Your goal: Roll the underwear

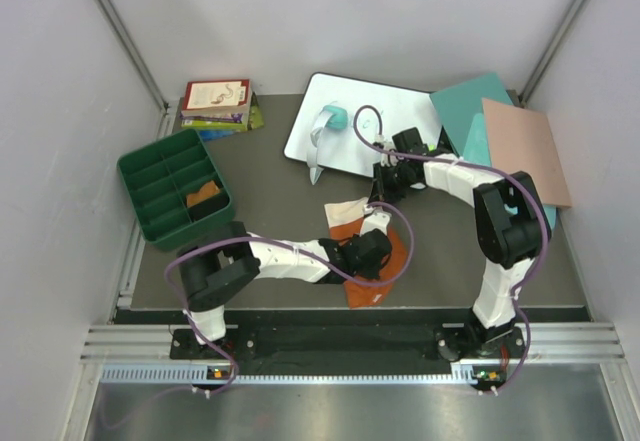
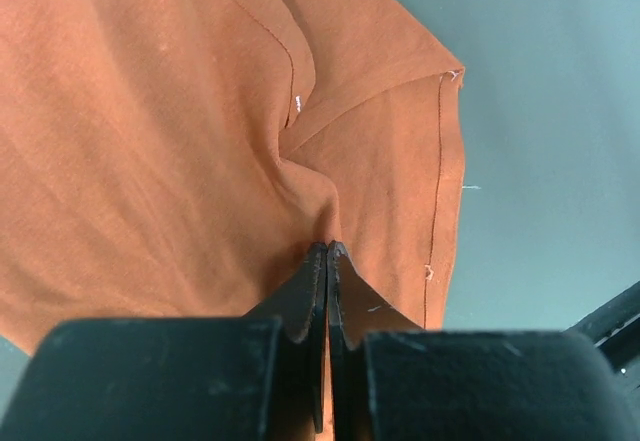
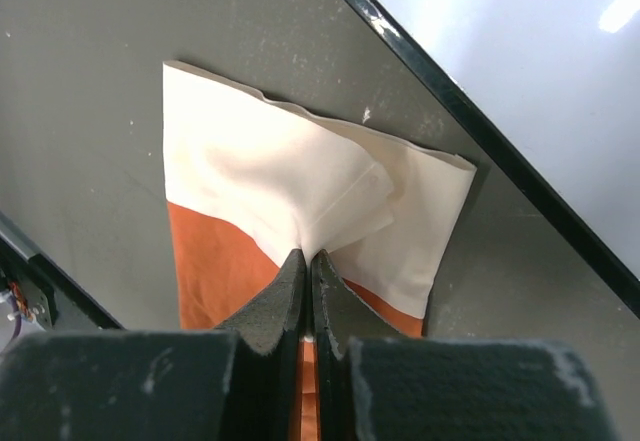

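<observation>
The orange underwear [image 1: 398, 259] with its cream waistband [image 1: 343, 213] lies lengthwise on the table, partly hidden by my left arm. Its waistband end points toward the whiteboard. In the right wrist view the cream waistband [image 3: 255, 141] is gathered into a pinch at the tips of my right gripper, which is shut on it. My left gripper is shut, its tips against a fold edge of the orange cloth [image 2: 190, 151]; nothing shows between them.
A whiteboard [image 1: 335, 91] lies just behind the waistband. On the left stands a green compartment box [image 1: 150, 186] with a brown item inside; books [image 1: 217, 95] are stacked at the back left. Boards [image 1: 525, 151] lean at the right. Table space is bare between box and underwear.
</observation>
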